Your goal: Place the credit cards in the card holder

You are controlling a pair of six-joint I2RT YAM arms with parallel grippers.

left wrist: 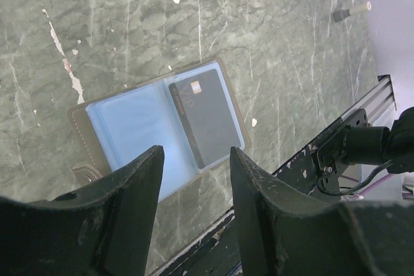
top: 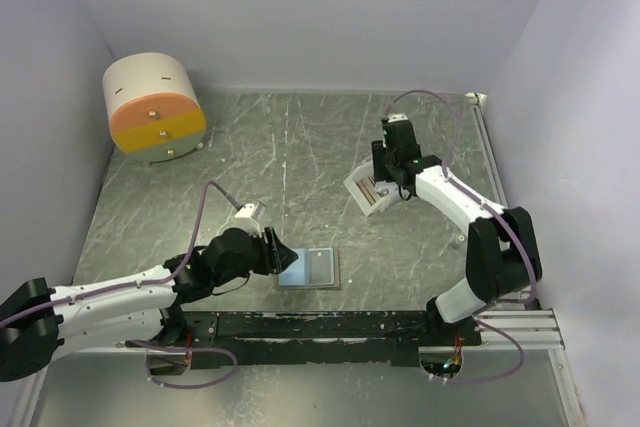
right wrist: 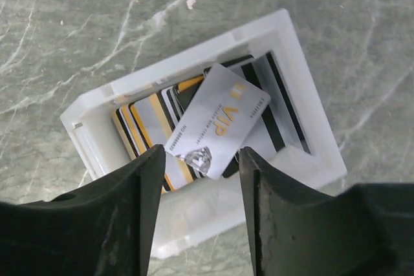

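An open card holder [top: 321, 267] lies near the front edge; in the left wrist view, a dark VIP card [left wrist: 206, 117] fills its right side beside a light blue panel [left wrist: 136, 127]. My left gripper is open above it, nothing between its fingers. A white tray [top: 362, 192] at the middle right holds several striped cards, with a silver VIP card [right wrist: 217, 117] on top in the right wrist view. My right gripper hangs over this tray, open and empty.
A rounded white drawer unit [top: 155, 107] with orange and yellow drawers stands at the back left. The table's middle and back are otherwise clear; walls border the sides and back.
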